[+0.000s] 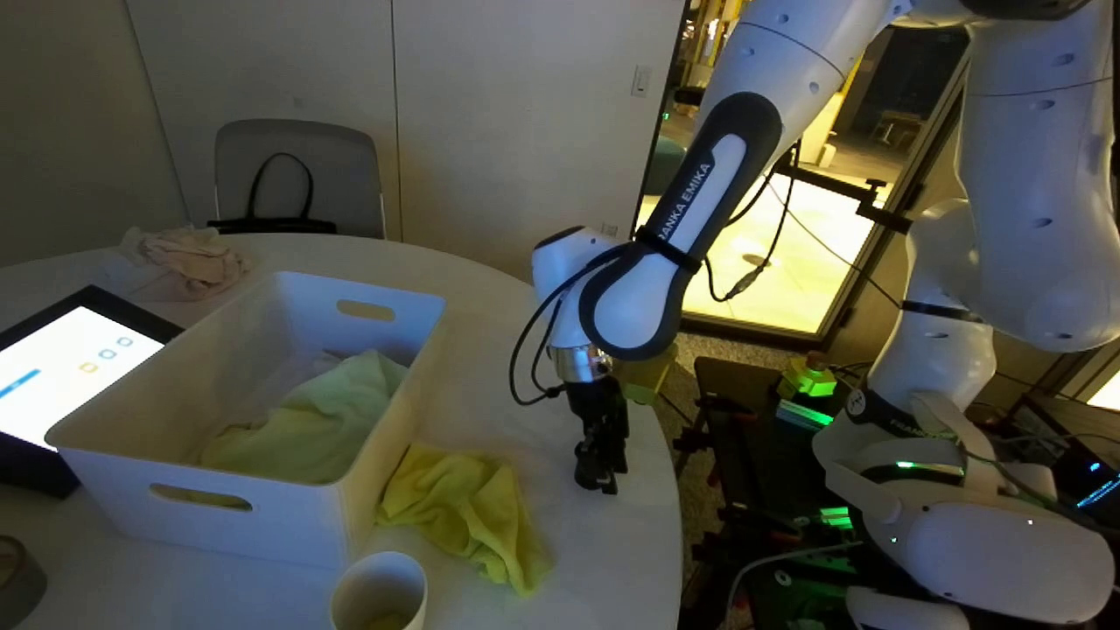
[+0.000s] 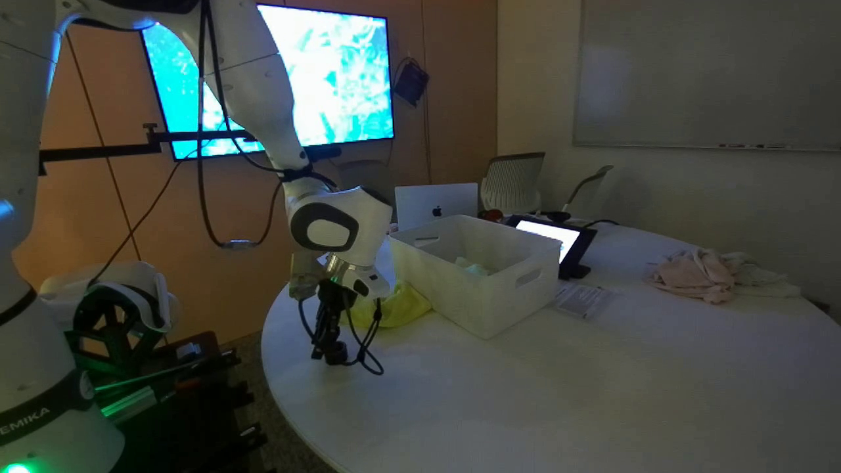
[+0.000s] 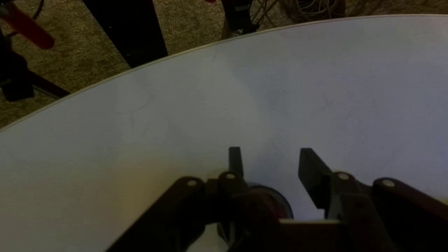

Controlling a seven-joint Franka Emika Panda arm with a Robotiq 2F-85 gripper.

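Observation:
My gripper [image 1: 600, 485] hangs low over the bare table near its edge, to the right of a crumpled yellow cloth [image 1: 467, 513]. In the wrist view the two fingers [image 3: 313, 174] stand apart, with a clear gap at the tips. Below the gap, partly hidden by the finger linkage, shows a dark curved rim [image 3: 285, 203]; what it belongs to I cannot tell. A white bin [image 1: 236, 525] stands left of the yellow cloth, and a pale green cloth [image 1: 315, 420] lies inside it. Seen from the other side, the gripper [image 2: 329, 355] is in front of the yellow cloth [image 2: 402, 306].
A white cup [image 1: 380, 593] stands at the front by the bin. Left of the bin is a lit tablet [image 1: 73, 362], and a pink cloth [image 1: 194, 261] lies behind it. Bare table [image 2: 504, 394] stretches across the near side of exterior view 2.

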